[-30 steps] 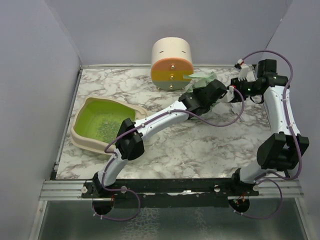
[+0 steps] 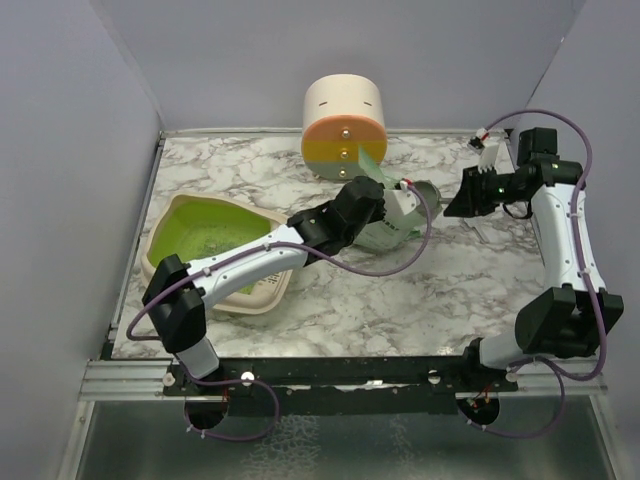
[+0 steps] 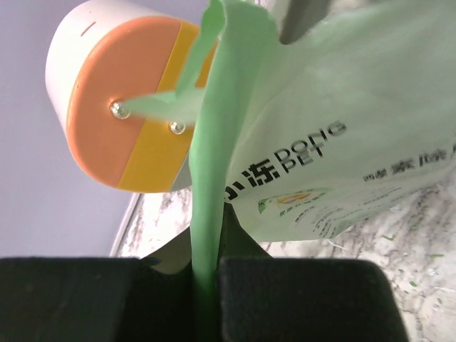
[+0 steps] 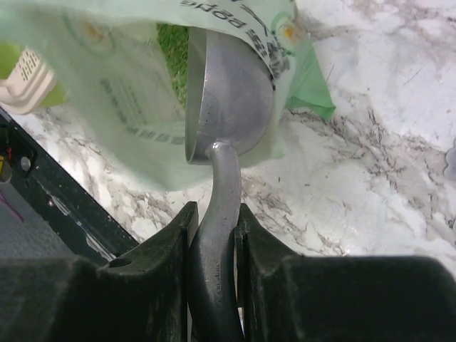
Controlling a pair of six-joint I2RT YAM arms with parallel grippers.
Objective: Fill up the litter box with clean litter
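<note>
My left gripper is shut on the green edge of the litter bag, holding it up near the table's middle. In the right wrist view my right gripper grips the grey handle of a metal scoop, whose head is inside the bag's mouth, beside green litter pellets. The litter box, green inside with a cream rim, sits on the left with some pellets in it.
An orange and white cabinet stands at the back centre. The front right of the marble table is clear. Walls bound both sides and the back.
The left gripper has moved left with the bag's edge over the last second, drawing the bag leftward. The right arm has shifted slightly, and more of the scoop shows in the top view.
</note>
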